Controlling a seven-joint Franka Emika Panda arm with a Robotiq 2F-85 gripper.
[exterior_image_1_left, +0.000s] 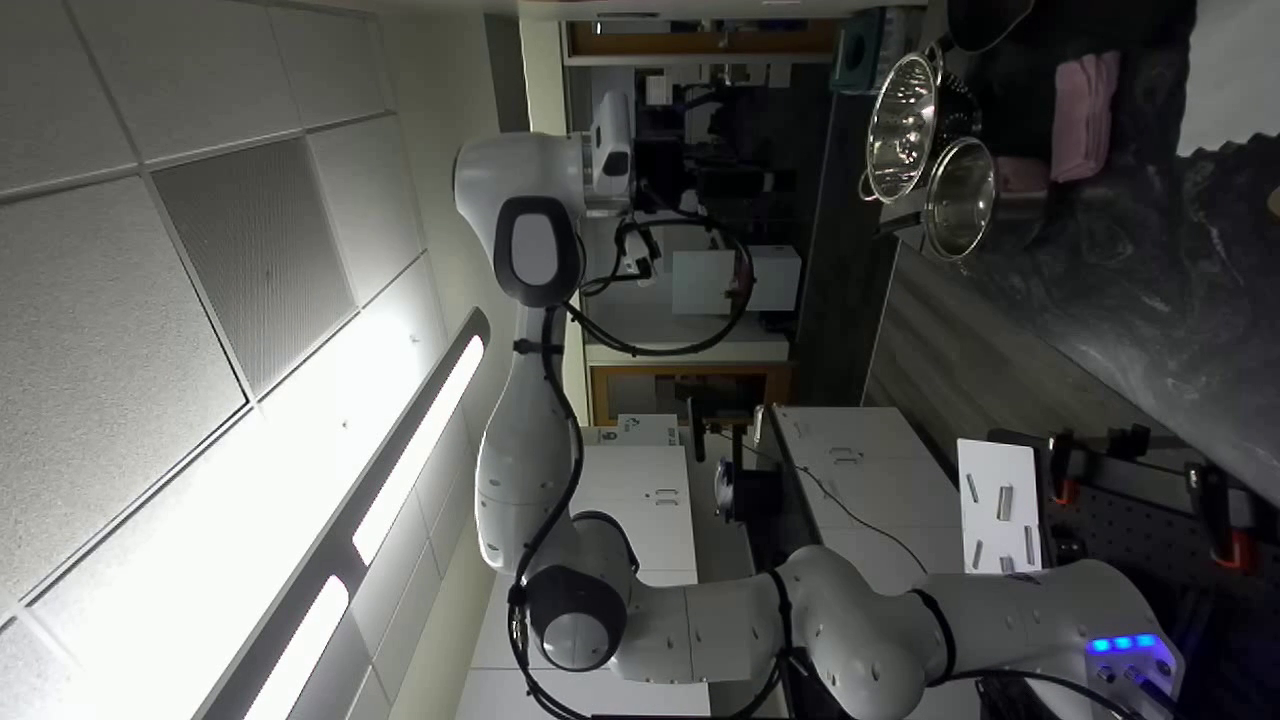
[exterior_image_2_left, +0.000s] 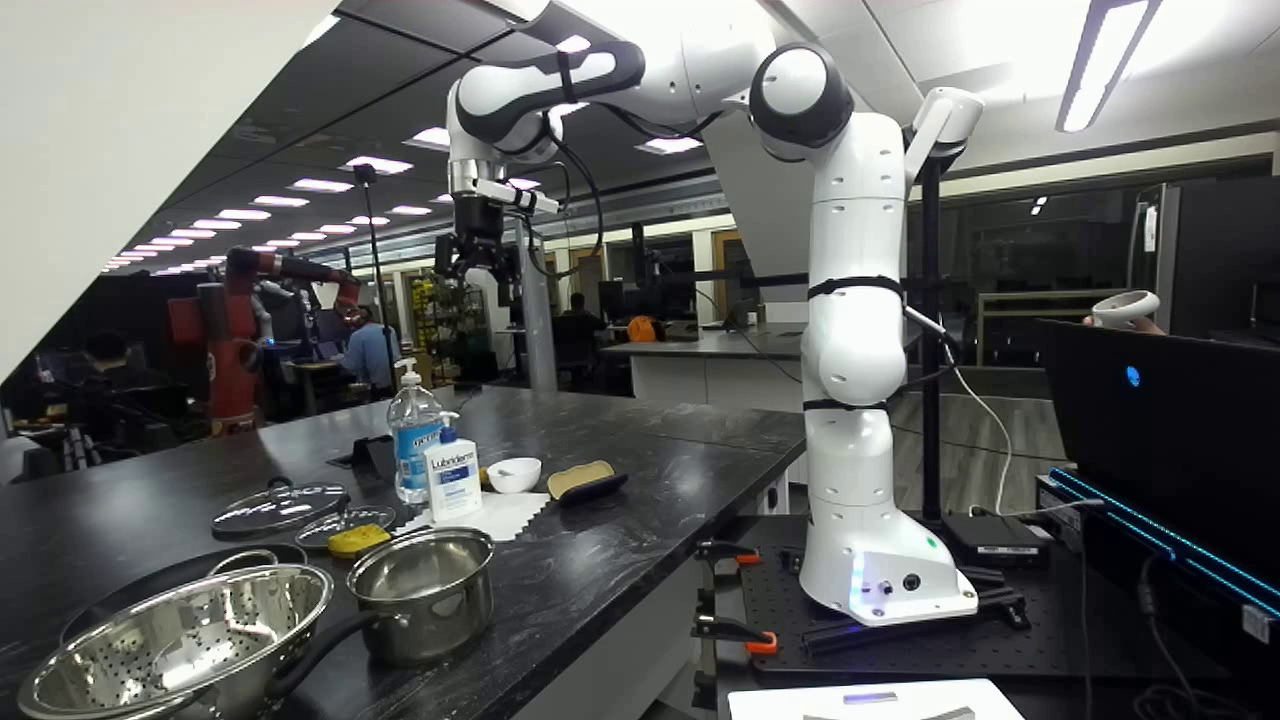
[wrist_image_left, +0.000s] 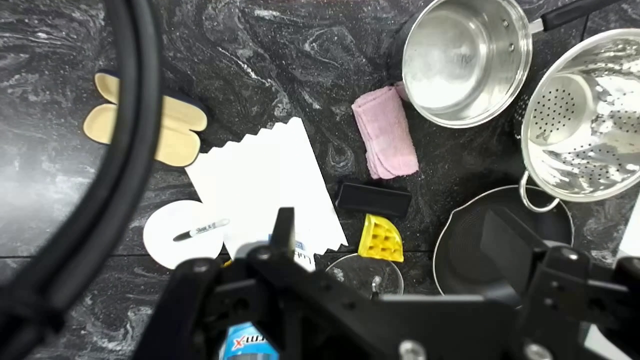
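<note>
My gripper hangs high above the dark marbled counter, its fingers spread wide and nothing between them. In the wrist view a yellow waffle-like piece, a black rectangular object and a small glass lid lie below the gap. A folded pink towel is further up. To the right are a steel saucepan, a steel colander and a black pan, partly hidden by a finger. A white bowl with a marker is at the left.
A Lubriderm pump bottle and a taller clear pump bottle stand upright on the counter. Nearby are a white zigzag-edged cloth and an open tan-lined glasses case. Bare counter extends towards the arm's base.
</note>
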